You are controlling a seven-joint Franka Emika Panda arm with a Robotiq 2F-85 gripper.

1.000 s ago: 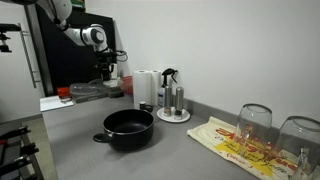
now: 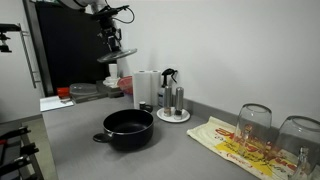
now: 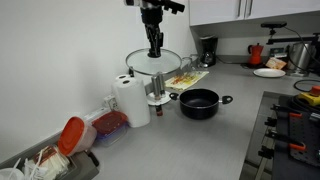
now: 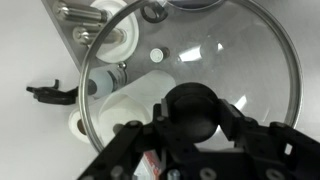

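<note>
A black pot (image 2: 128, 128) stands uncovered on the grey counter; its inside is visible in both exterior views. High above the counter, off to one side of the pot, hangs a round glass lid (image 3: 152, 65) with a thin metal rim. My gripper (image 2: 114, 46) is shut on the lid's black knob (image 4: 191, 112). In the wrist view, the clear glass (image 4: 262, 65) spreads past the fingers, and the knob hides part of what lies below. The lid looks slightly tilted in exterior view 1 and touches nothing beneath it.
A paper towel roll (image 3: 132, 102) and a white plate with bottles and grinders (image 2: 174, 115) stand along the wall. Glass jars (image 2: 252, 130) rest on a patterned cloth (image 2: 225, 140). Red containers (image 3: 78, 135) crowd the far end. The counter's front is clear.
The arm has lifted the lid from low at the far end and carried it up and to the right in exterior view 1. The pot has stayed put.
</note>
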